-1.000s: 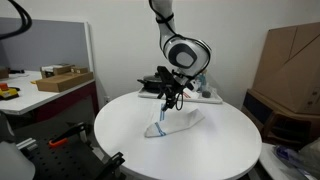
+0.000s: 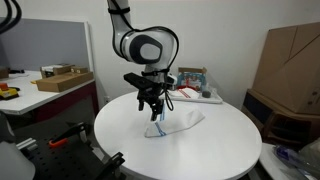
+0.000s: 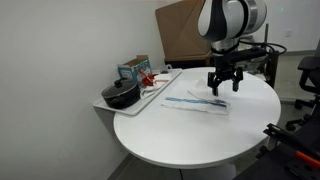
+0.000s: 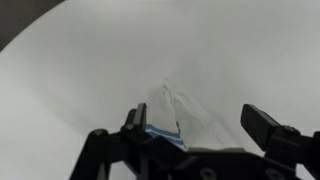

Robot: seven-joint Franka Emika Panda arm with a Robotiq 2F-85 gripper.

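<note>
A white cloth with blue stripes (image 2: 178, 123) lies spread, partly folded, on the round white table. Exterior view 2 shows the cloth (image 3: 195, 106) with its striped edge toward the pot side. My gripper (image 2: 154, 108) hangs above the table close to the cloth's near left part, its fingers apart with nothing between them. Seen from the wrist, the cloth (image 4: 192, 118) sits below and between the spread fingers of the gripper; its blue stripes are partly covered by the gripper body. The exact height over the cloth is hard to judge.
A black lidded pot (image 3: 122, 94) stands on a white tray (image 3: 154, 91) at the table's edge, with boxes and small items behind it. The tabletop (image 2: 225, 135) around the cloth is otherwise bare. Cardboard boxes (image 2: 60, 78) stand away from the table.
In exterior view 1 the arm has swung leftward and toward the camera, bringing the gripper from over the cloth's back part to its near left side. The cloth looks unmoved.
</note>
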